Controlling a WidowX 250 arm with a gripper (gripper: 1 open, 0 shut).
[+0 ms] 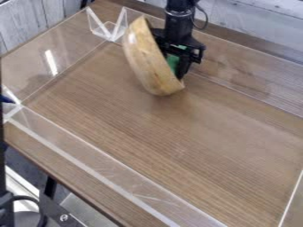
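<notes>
A long, tan, curved piece (154,62), like a wooden bowl or board seen on edge, hangs tilted near the back of the wooden table (151,160). The black gripper (180,58) is behind it, shut on it, its fingertips mostly hidden. A small green thing (174,62) shows behind the tan piece, partly covered by it and the gripper.
A clear angular object (108,24) stands at the back left. The back wall (260,18) borders the table. Black items (18,211) sit beyond the lower-left edge. The middle, front and right of the tabletop are clear.
</notes>
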